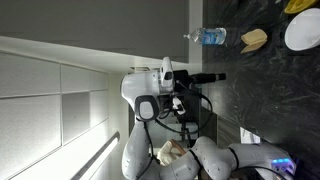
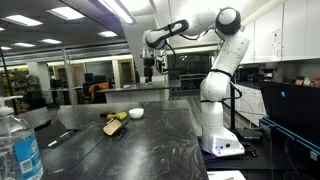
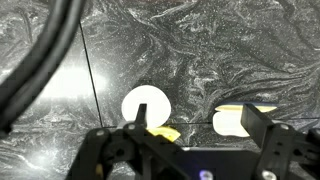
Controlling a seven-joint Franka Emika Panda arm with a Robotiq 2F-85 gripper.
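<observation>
High above the dark table, my gripper points down and stands open, with nothing between its fingers. In the wrist view a white round dish [image 3: 147, 106] lies below the left finger, with a yellow object [image 3: 165, 132] beside it. A pale piece with a tan edge [image 3: 229, 122] shows near the right finger, which partly covers it. The same tan piece [image 2: 112, 128] and white dish [image 2: 136, 113] rest on the table in exterior view 2. A clear water bottle [image 1: 208, 36] with a blue-and-white label is well apart from the gripper.
The bottle [image 2: 22, 148] stands upright at the near left of the table in exterior view 2. Much of the dark tabletop [image 2: 150, 155] is bare. A white sheet [image 2: 226, 175] lies near the arm's base. A dark monitor [image 2: 290, 105] is at the right.
</observation>
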